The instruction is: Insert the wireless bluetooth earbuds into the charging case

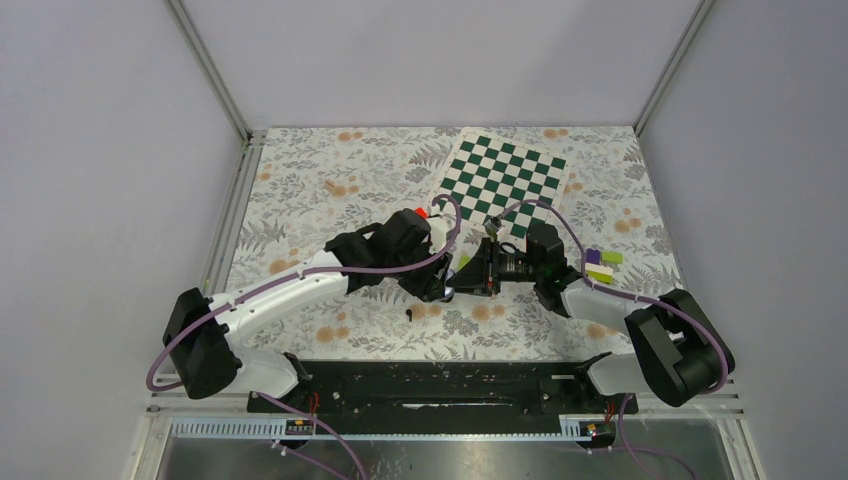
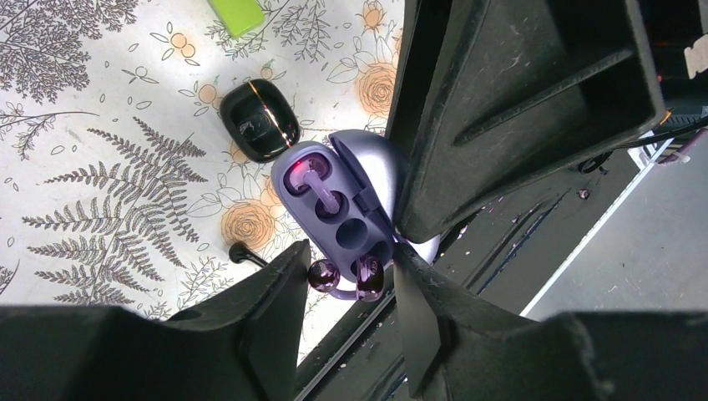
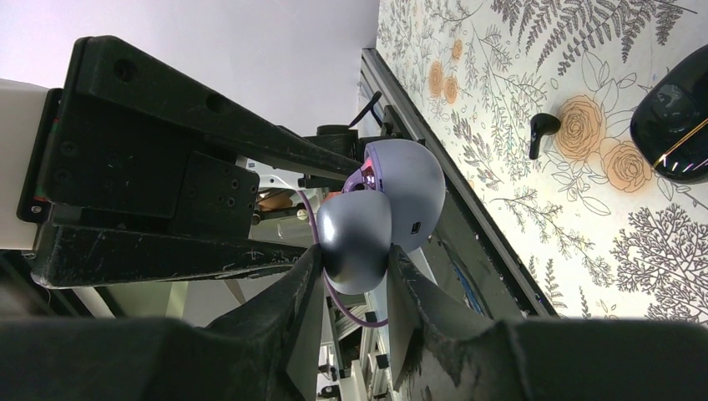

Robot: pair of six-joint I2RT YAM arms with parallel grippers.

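Note:
My right gripper is shut on the open purple-silver charging case [image 2: 346, 209], held above the table near its front edge. In the left wrist view one purple earbud [image 2: 316, 181] sits in the case with a red light showing. A second purple earbud [image 2: 369, 280] lies at the case's lower end, between the fingertips of my left gripper; whether those fingers grip it is hard to tell. In the top view both grippers meet at the centre front, largely hiding the case.
A black case [image 2: 259, 121] and a black earbud [image 3: 543, 129] lie on the patterned table below. A checkerboard [image 1: 500, 180] is at the back, with coloured blocks [image 1: 603, 265] at the right. The left side of the table is mostly clear.

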